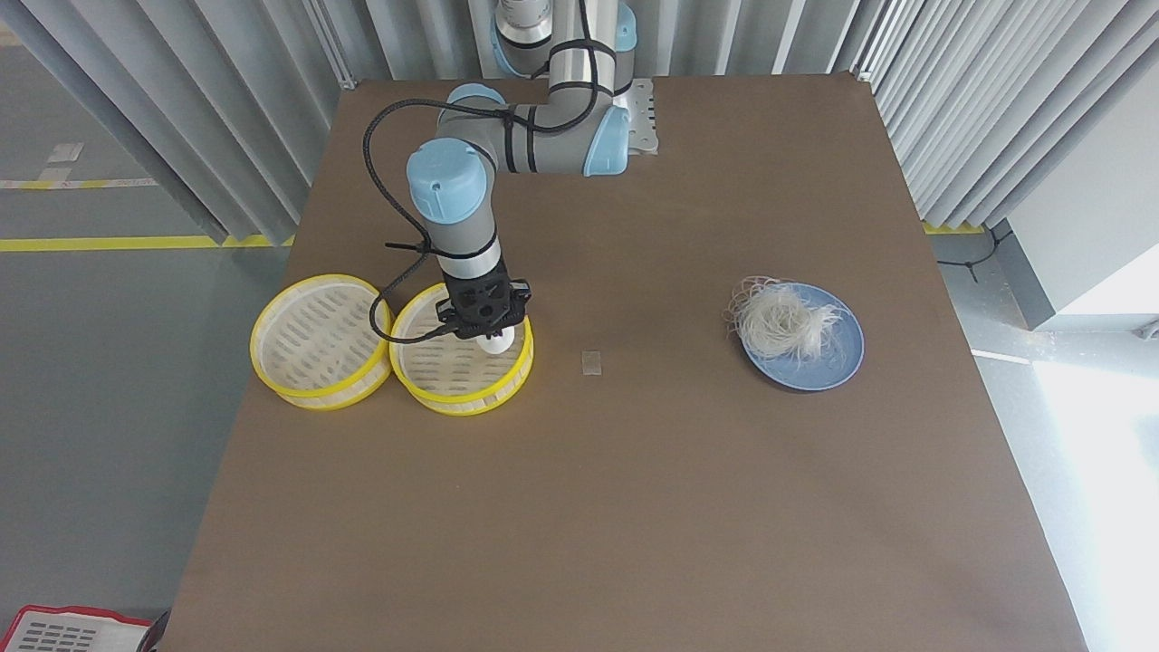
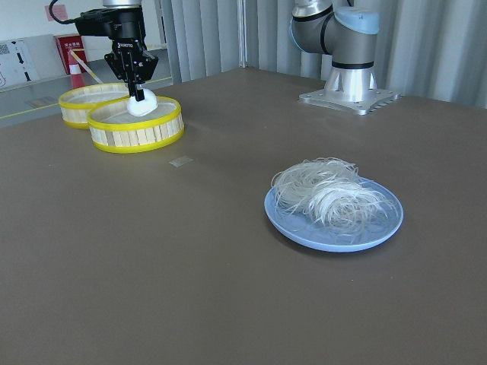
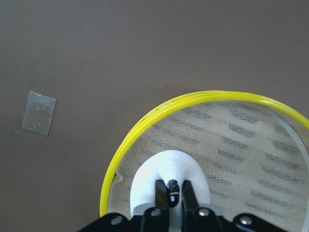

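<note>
My black gripper (image 2: 135, 87) is over the nearer yellow-rimmed round steamer basket (image 2: 135, 135), at left in the front view, with a white rounded object (image 2: 144, 105) at its fingers. In the wrist view the fingers are close together around the top of this white object (image 3: 149, 179), which is over the mesh floor (image 3: 256, 164); whether they grip it is unclear. A second yellow-rimmed basket (image 1: 320, 337) sits beside the first. A blue plate (image 1: 826, 369) holds a pile of white noodle-like strands (image 1: 784, 321) at the right.
The brown table (image 1: 652, 500) has wide clear room in the middle and front. A small translucent square (image 3: 38, 113) lies beside the nearer basket. The arm's base plate (image 2: 350, 103) stands at the back.
</note>
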